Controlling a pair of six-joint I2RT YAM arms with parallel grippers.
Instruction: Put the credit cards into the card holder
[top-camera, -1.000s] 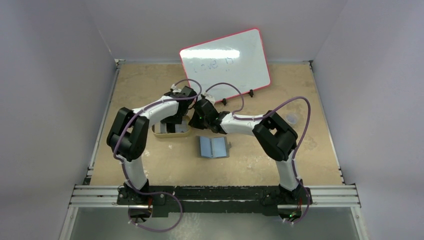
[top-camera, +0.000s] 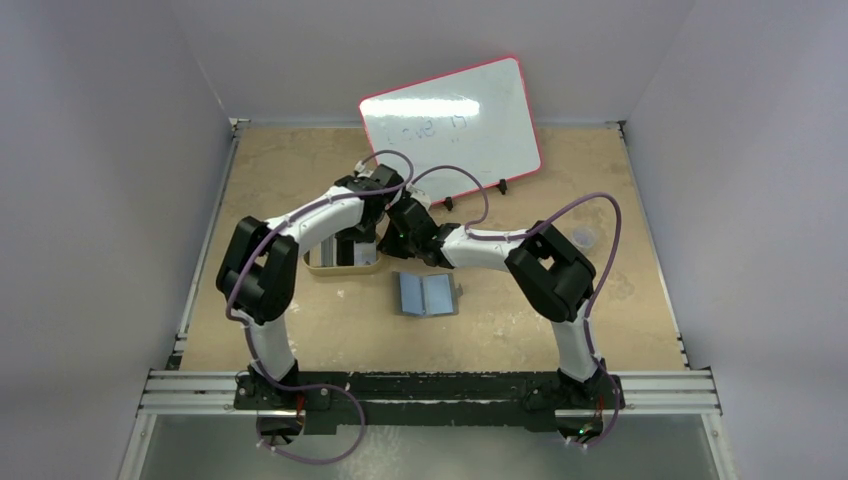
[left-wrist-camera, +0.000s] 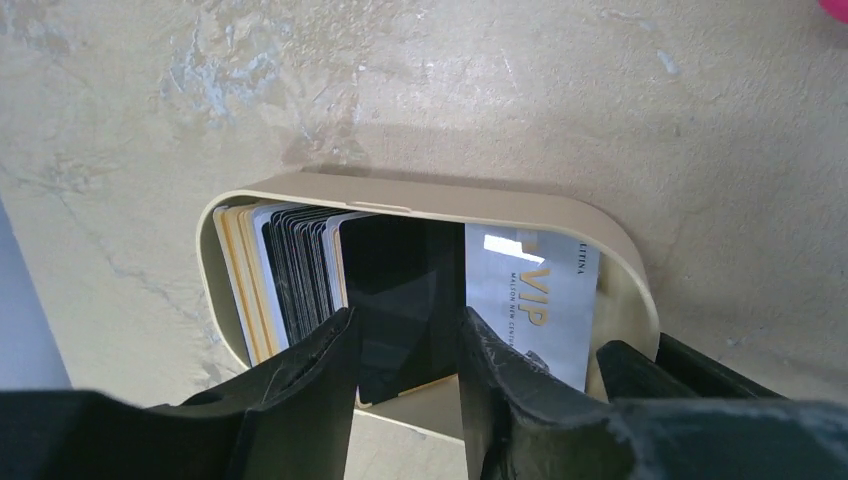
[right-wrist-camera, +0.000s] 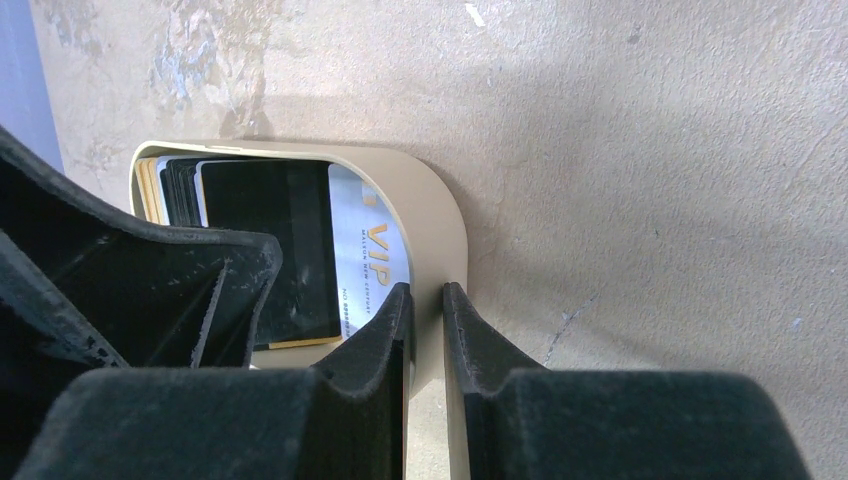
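An open blue card holder (top-camera: 425, 294) lies on the table in front of the arms. Left of it stands the beige box (left-wrist-camera: 330, 190), holding several cards on edge at its left end, a tilted black card (left-wrist-camera: 405, 290) and a light blue VIP card (left-wrist-camera: 530, 295) at the right. Above the box, my left gripper is part open around the black card's region; no card appears gripped between its fingers. In the right wrist view, my right gripper is shut on the rounded right wall of the box.
A whiteboard with a red frame (top-camera: 455, 125) leans at the back. A small clear round container (top-camera: 582, 238) sits at the right. The table's right side and front are mostly clear. The two grippers are very close together.
My left gripper went a little to the right over the box. The right arm, the box and the card holder have stayed put.
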